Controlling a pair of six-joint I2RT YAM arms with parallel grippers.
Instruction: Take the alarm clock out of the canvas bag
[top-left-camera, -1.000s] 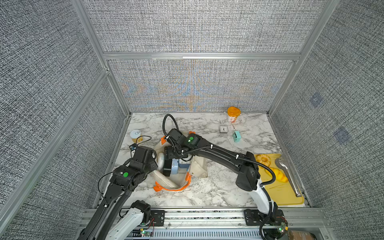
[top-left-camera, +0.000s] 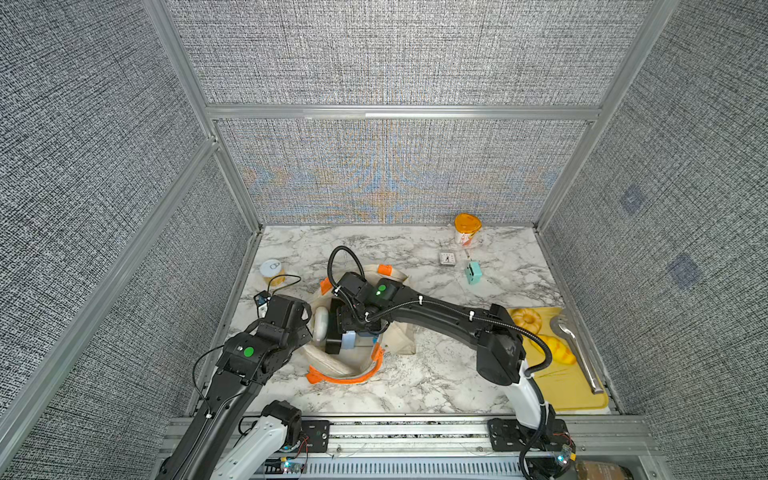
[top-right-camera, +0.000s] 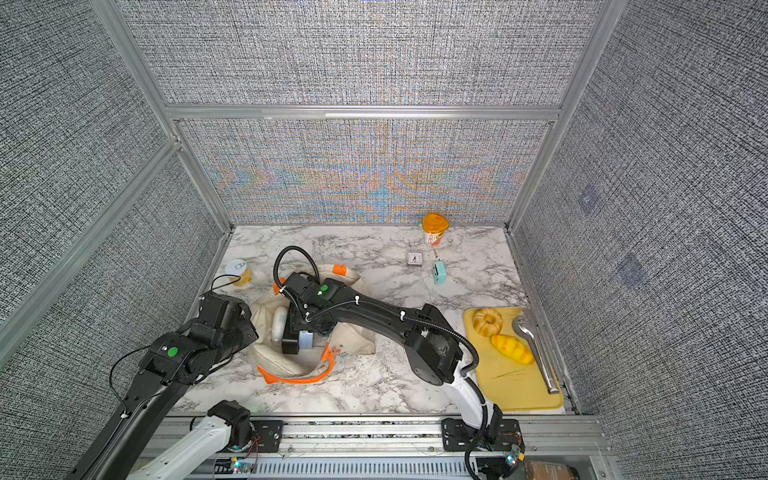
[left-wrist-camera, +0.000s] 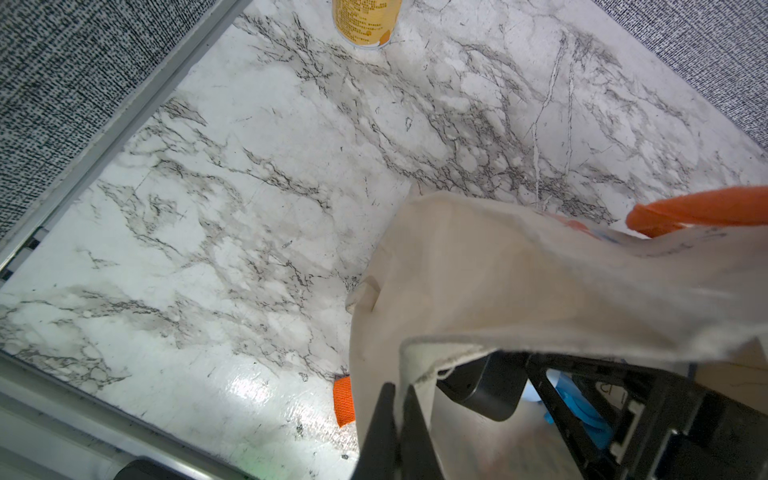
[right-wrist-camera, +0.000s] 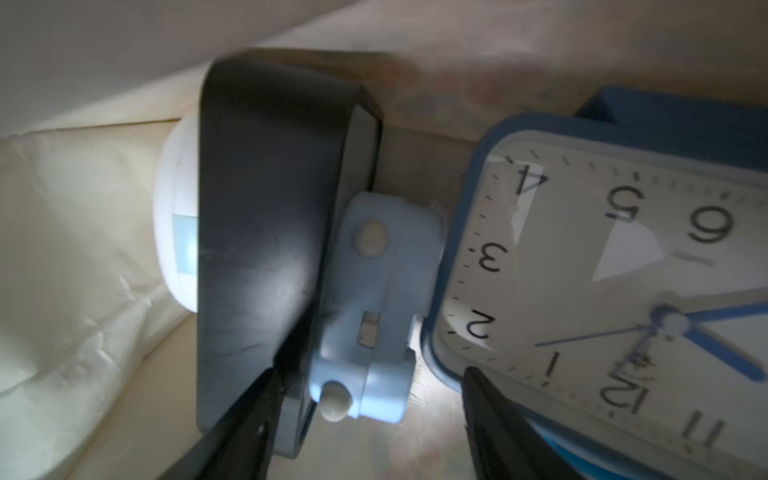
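Observation:
The cream canvas bag (top-left-camera: 348, 364) with orange handles lies open at the front left. My left gripper is shut on its rim cloth. My right gripper is down inside the bag, part open. Below its fingertips, in the right wrist view, are a light-blue piece with two pale knobs (right-wrist-camera: 376, 296), a black block (right-wrist-camera: 256, 224) and, to the right, the alarm clock (right-wrist-camera: 576, 256), face up with a blue frame. A white rounded object (right-wrist-camera: 174, 208) lies behind the black block.
A lidded can (top-left-camera: 272, 270) stands at the back left. An orange tub (top-left-camera: 467, 228), a small white square (top-left-camera: 447, 258) and a mint object (top-left-camera: 473, 273) sit at the back right. A yellow board (top-left-camera: 560, 392) with bread and a metal utensil lies right. The table's middle back is clear.
My right gripper has moved down into the bag and slightly toward the front over the last second. My left arm has shifted only slightly, still at the bag's rim.

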